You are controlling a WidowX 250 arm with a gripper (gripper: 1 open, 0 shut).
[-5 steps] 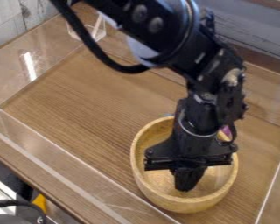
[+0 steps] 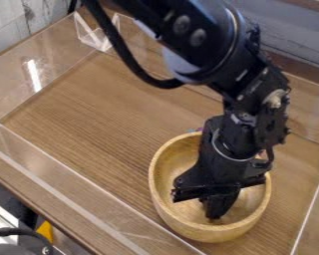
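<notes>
A round light wooden bowl [image 2: 167, 179] sits at the lower right of the table. My black gripper [image 2: 218, 199] reaches down inside it, its fingertips low near the bowl's floor. The fingers are dark and overlap, and I cannot see anything between them. The gripper's body covers much of the bowl's interior and its back rim.
The wooden table [image 2: 96, 120] is clear to the left of the bowl. Clear strips run along its edges. A light wall stands at the back, and a dark cable lies at the lower left corner.
The arm and gripper have shifted slightly over the last second, staying inside the bowl. The bowl looks to be in the same place.
</notes>
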